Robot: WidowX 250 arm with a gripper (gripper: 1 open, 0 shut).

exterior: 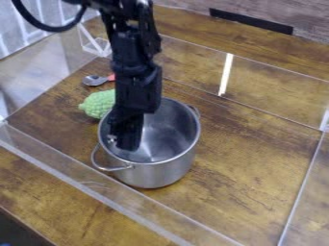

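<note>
A large steel pot [160, 159] with side handles stands on the wooden table. The black gripper [118, 135] reaches down over the pot's left rim, its fingertips low at that rim; whether it holds the rim is hard to see, and the fingers look narrow. Behind the pot's left side lies a green vegetable-like object [98, 104], partly hidden by the arm.
A spoon-like metal item [94, 81] lies at the back left. Clear panels border the work area at left and front. The table [251, 154] to the pot's right is bare.
</note>
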